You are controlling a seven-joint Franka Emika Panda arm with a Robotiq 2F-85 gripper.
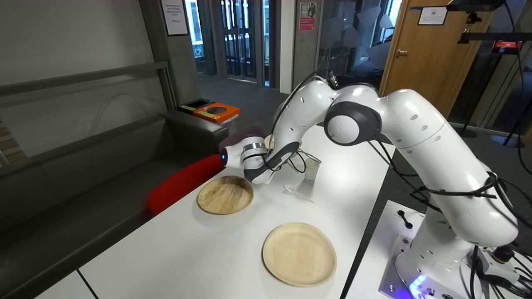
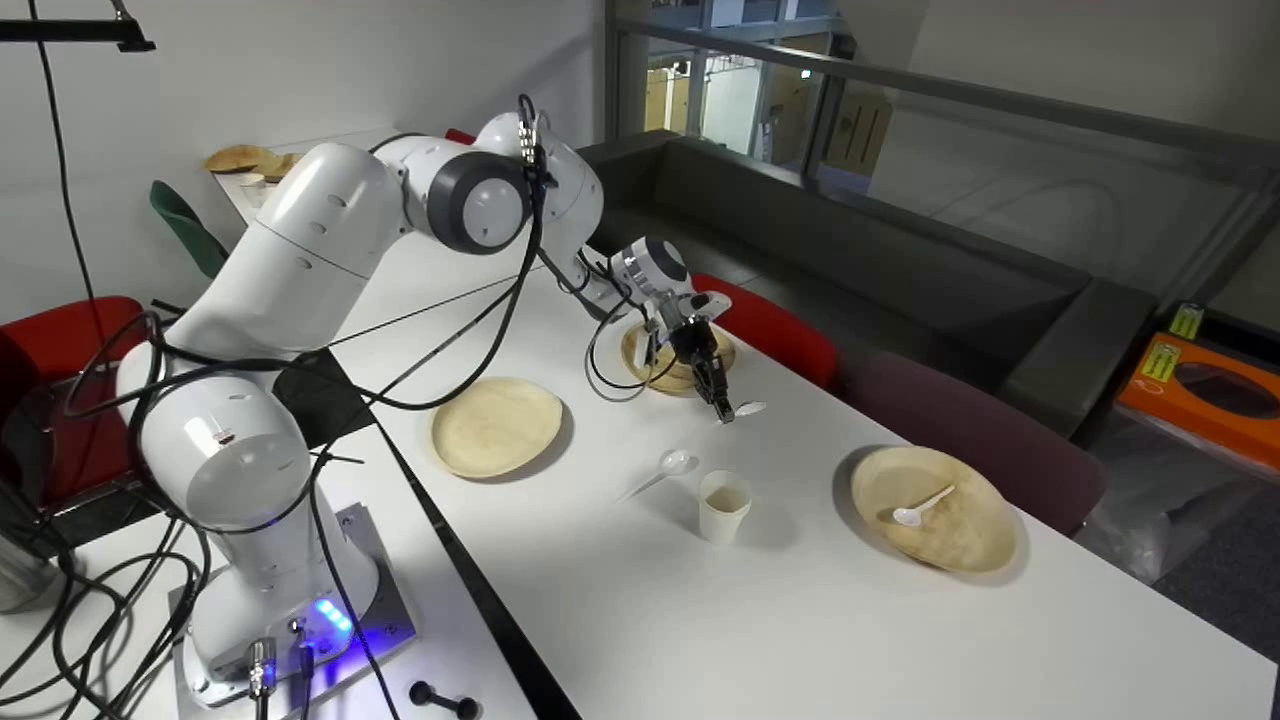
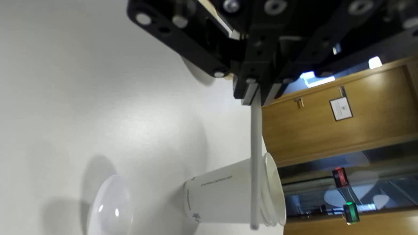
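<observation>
In the wrist view my gripper is shut on a thin white handle [image 3: 255,164] that looks like a plastic spoon's. The fingertips are close together around it, and its free end passes in front of stacked white paper cups [image 3: 223,192]. In exterior view 2 the gripper [image 2: 723,415] is low over the table, with a white spoon bowl [image 2: 750,408] just beside its tips; whether it belongs to the held handle is unclear. Another white spoon [image 2: 674,462] lies flat between gripper and cups. In exterior view 1 the wrist hides the fingers.
A wooden plate [image 1: 225,194] lies at the table's sofa side, and a paler plate [image 1: 299,254] nearer the arm's base. Beyond the cups, a third plate [image 2: 932,510] bears a white spoon [image 2: 921,506]. Cables loop beside the wrist. The table front is clear.
</observation>
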